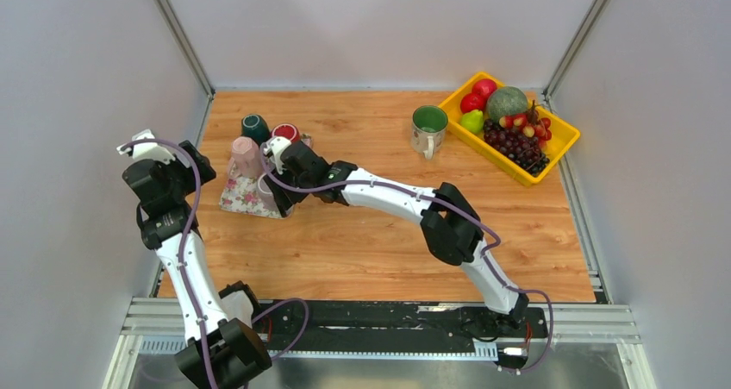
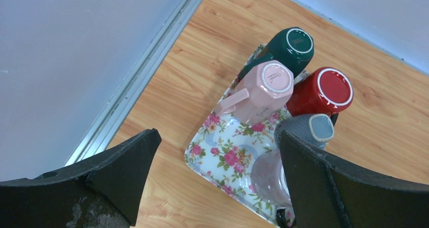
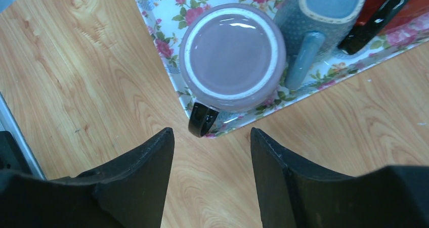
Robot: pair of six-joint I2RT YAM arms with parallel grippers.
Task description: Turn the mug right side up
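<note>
On a floral tray (image 2: 207, 158) several mugs stand upside down. Closest to my right gripper is a greyish-lilac mug (image 3: 232, 56), base up, its black handle (image 3: 201, 121) pointing toward the gap between the fingers. That gripper is part open above the tray's edge, holding nothing. Beside this mug is a grey-blue mug (image 3: 331, 5); a pink mug (image 2: 260, 91), a dark green mug (image 2: 288, 48) and a red mug (image 2: 321, 91) fill the far side. Left of the tray, my left gripper is open and empty.
A green-and-white mug (image 1: 428, 132) stands upright, its green inside showing, at the back right. Next to it a yellow basket (image 1: 565, 137) holds fruit. The centre and front of the wooden table (image 1: 362, 251) are clear. Walls enclose the sides and back.
</note>
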